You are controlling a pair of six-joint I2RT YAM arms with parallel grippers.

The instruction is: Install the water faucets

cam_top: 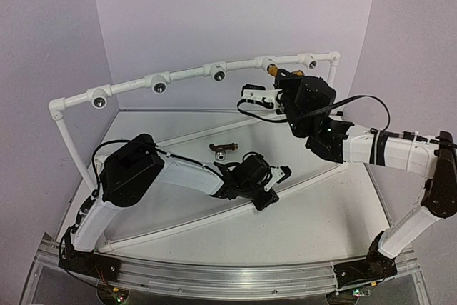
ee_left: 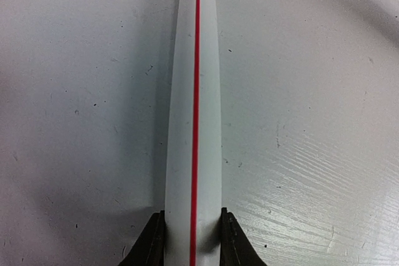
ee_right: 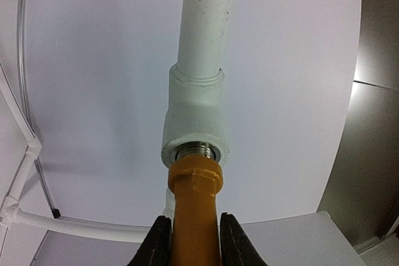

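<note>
An orange-brown faucet (ee_right: 195,200) is gripped in my right gripper, whose black fingers close on both its sides. Its collar end meets the threaded metal mouth of a white tee (ee_right: 196,119); silver thread shows at the joint, but I cannot tell how deep it sits. From above, this faucet (cam_top: 272,70) is at the second tee from the right, mostly hidden by the gripper. My left gripper is shut on a white pipe (ee_left: 209,123) with a red stripe, the frame's low bar. Another brown faucet (cam_top: 223,148) lies on the table beyond the left arm.
The raised white pipe (cam_top: 189,73) carries several tees with open metal sockets, such as the leftmost tee (cam_top: 99,97). The left arm (cam_top: 189,175) lies low across the frame. The white table (cam_top: 314,223) is bare at front right.
</note>
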